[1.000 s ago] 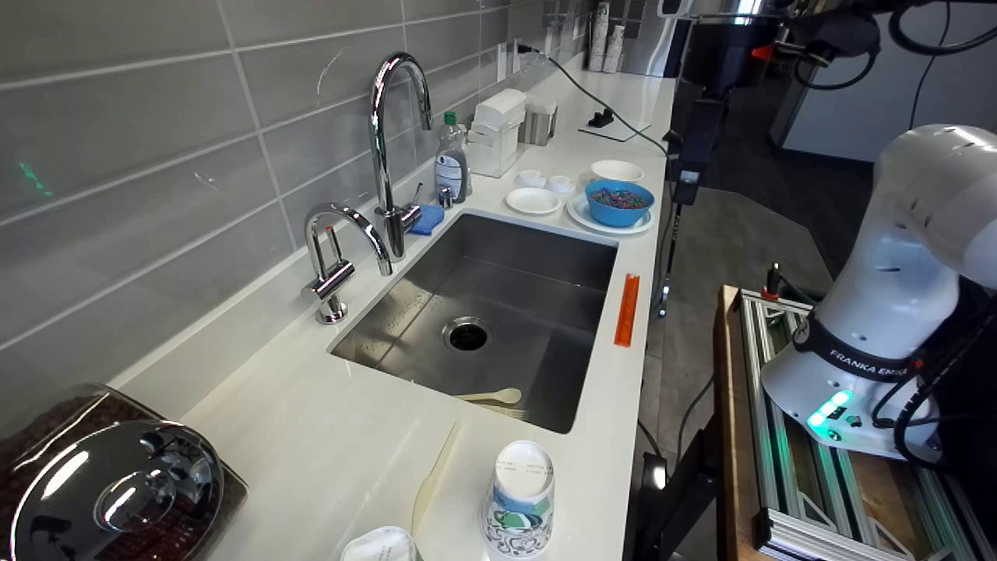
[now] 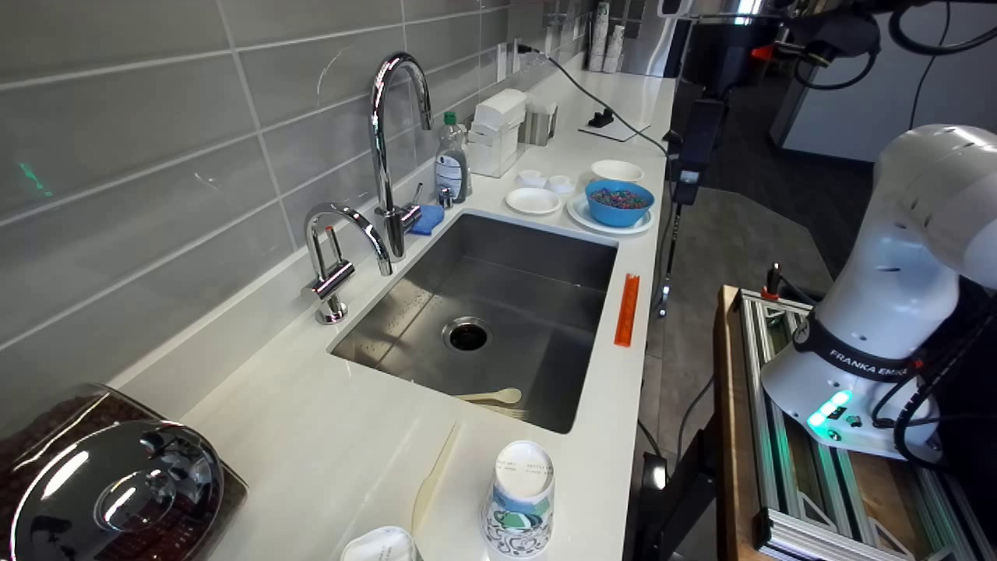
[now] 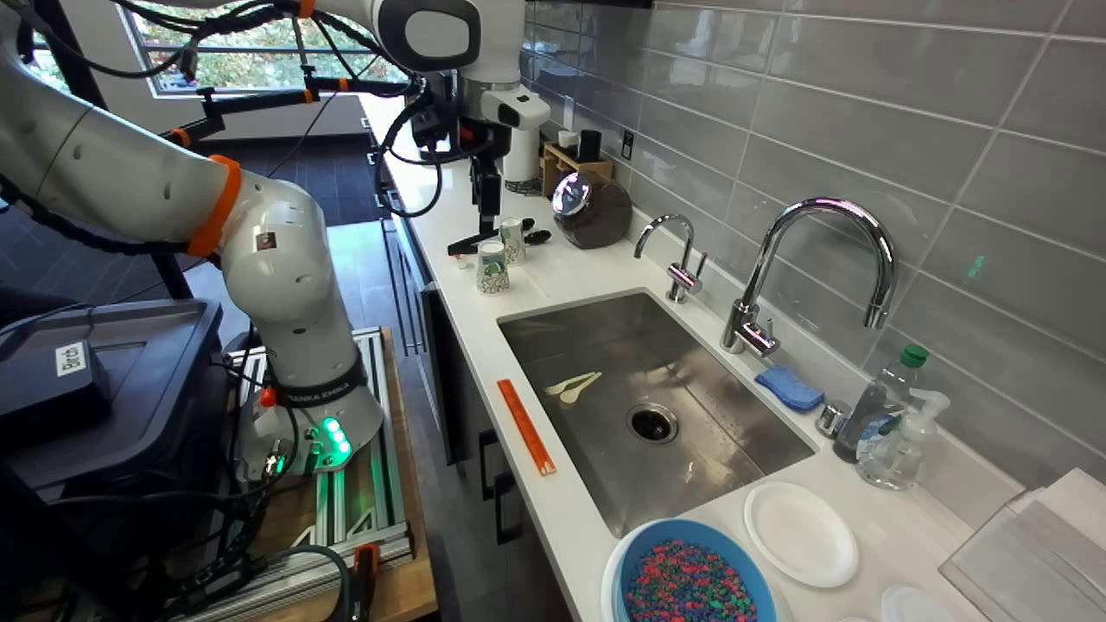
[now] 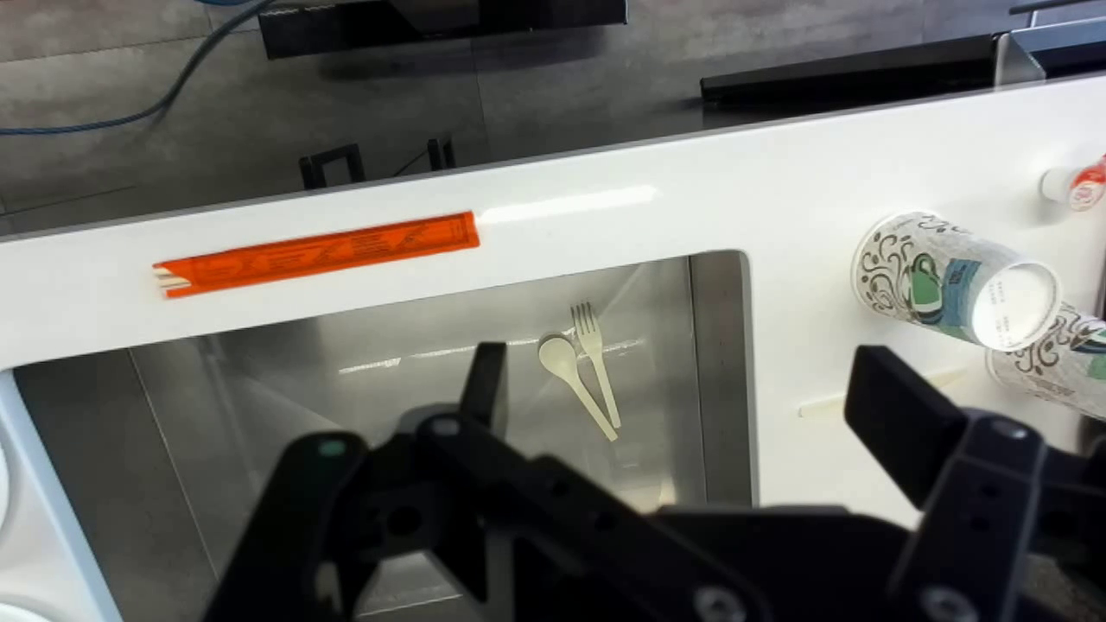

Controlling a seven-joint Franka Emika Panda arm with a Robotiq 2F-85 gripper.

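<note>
My gripper is open in the wrist view, its two black fingers wide apart and nothing held between them. Beneath it, on the sink floor, lie a pale spoon (image 4: 561,361) and a pale fork (image 4: 588,337), close together. A pale knife (image 2: 435,478) rests on the counter outside the sink; in the wrist view one finger partly covers it. Two patterned paper cups stand upside down on the counter: one cup (image 4: 938,280) nearer the front edge and another cup (image 4: 1058,363) beside it.
An orange chopstick packet (image 4: 321,254) lies along the front rim of the steel sink (image 2: 551,308). Two taps, the tall faucet (image 3: 829,207) and the small faucet (image 3: 671,223), rise behind it. A blue bowl (image 2: 617,213) of colourful bits and a white plate (image 3: 800,534) occupy the far end.
</note>
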